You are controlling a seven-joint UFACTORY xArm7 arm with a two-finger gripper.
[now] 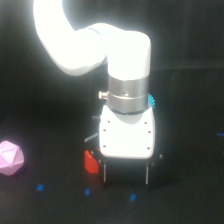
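My white gripper point(126, 179) points down over the dark surface near the middle of the view. Its two thin fingers stand wide apart, and nothing shows between them. Just left of the gripper is a small red block point(91, 162), partly covered by the hand and left finger. Whether they touch, I cannot tell. A pink faceted ball point(10, 158) sits at the left edge, well clear of the arm. Behind the wrist, a bit of a bright blue object point(151, 101) peeks out on the right; most of it is hidden.
Small blue marks point(40, 187) dot the dark surface point(190, 180) in front, with another blue patch point(220, 134) at the right edge. To the right of the gripper the surface looks mostly clear.
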